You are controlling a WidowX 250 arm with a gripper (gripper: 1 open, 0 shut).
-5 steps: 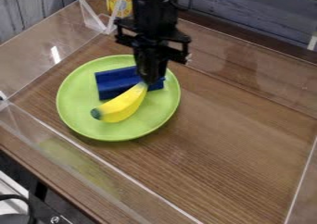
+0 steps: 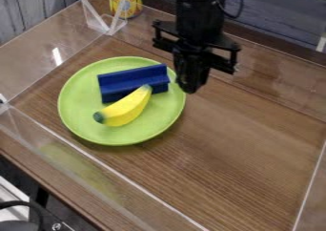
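A green plate [image 2: 90, 120] rests on the wooden table at left of centre, holding a dark blue block [image 2: 132, 79] with a yellow banana [image 2: 124, 108] in front of it. My black gripper [image 2: 190, 74] hangs above the plate's right edge, to the upper right of the blue block and apart from it. How far its fingers are open I cannot tell from this view; nothing held shows below it.
A yellow and blue can [image 2: 124, 4] stands at the back left, near clear plastic side panels. The table [image 2: 242, 149] is bare to the right and in front of the plate.
My gripper has moved up and to the right, away from over the blue block and banana, which now show more fully on the plate.
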